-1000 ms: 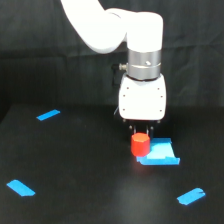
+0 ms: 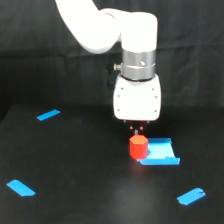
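Observation:
A small red block [image 2: 138, 147] stands at the left part of a light blue square [image 2: 162, 150] and covers some of it. Just above the block is the white arm's gripper [image 2: 137, 129], pointing down. Its fingers show only as small dark shapes, too small to tell how far apart they are or whether they touch the block.
Blue tape strips lie on the dark table: one at the back left [image 2: 49, 115], another at the front left [image 2: 20, 188], and a third at the front right [image 2: 191, 196]. Between them the table's left and front areas are bare.
The arm and gripper have shifted slightly left. The red block appears a little lower in view and shows a more angular outline, while the tape strips have stayed put.

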